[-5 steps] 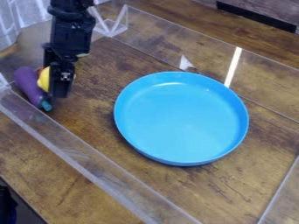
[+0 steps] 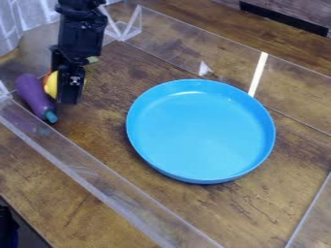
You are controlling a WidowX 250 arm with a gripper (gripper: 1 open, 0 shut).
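My black gripper hangs at the upper left, fingers down, low over the wooden floor. It is shut on a yellow object, which is mostly hidden behind it. A purple object like an eggplant, with a teal tip, lies just left of the fingers, slanting along the clear wall.
A large blue round plate takes up the centre right. Clear walls edge the wooden surface. A small white mark or piece sits behind the plate. Bare wood lies between gripper and plate.
The gripper has shifted very slightly; otherwise the scene looks the same.
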